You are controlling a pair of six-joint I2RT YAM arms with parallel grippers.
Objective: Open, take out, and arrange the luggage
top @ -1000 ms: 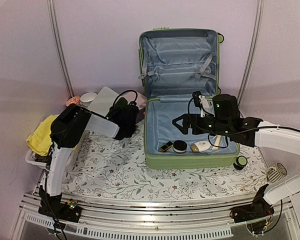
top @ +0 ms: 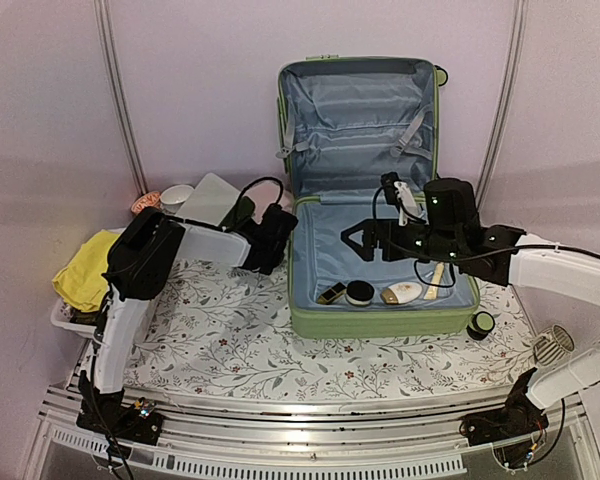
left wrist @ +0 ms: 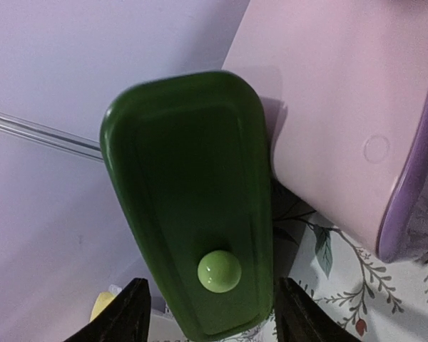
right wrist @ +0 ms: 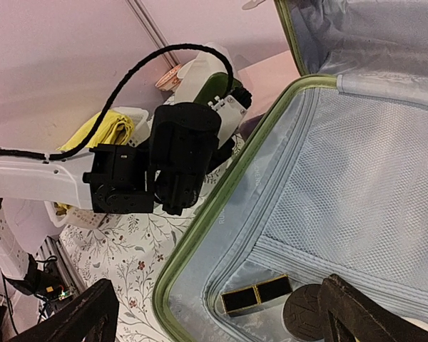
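Observation:
The green suitcase (top: 384, 322) lies open, lid upright, holding a small dark item (top: 331, 293), a dark round tin (top: 359, 293), a white-gold item (top: 401, 293) and a cream stick. My left gripper is just left of the case, fingers apart at a dark green slab with a light green knob (left wrist: 219, 271); whether they touch it is unclear. A pink object (left wrist: 342, 100) stands beside the slab. My right gripper (top: 362, 240) is open over the case, nothing seen between its fingers.
A white basket with yellow cloth (top: 85, 270) sits at left, white bowl (top: 176, 197) and pale board behind. A dark round jar (top: 481, 325) and striped cup (top: 552, 345) lie right of the case. The front middle of the table is clear.
My left gripper has moved slightly right. My right gripper has moved slightly up in the top view and left.

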